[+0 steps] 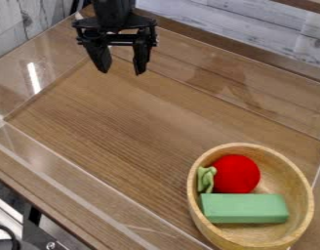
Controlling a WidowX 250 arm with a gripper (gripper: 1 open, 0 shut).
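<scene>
My gripper [124, 62] hangs in the upper left of the camera view, above the wooden table, open, with nothing between its two fingers. A wooden bowl [214, 231] at the lower right holds a red ball [238, 174], a green block [244, 208] and a pale green leafy item [205, 178] along the left side of the ball.
The wooden table [110, 146] is bare across its middle and left, between my gripper and the bowl. A dark cable or object lies at the bottom left corner, beyond the table's edge.
</scene>
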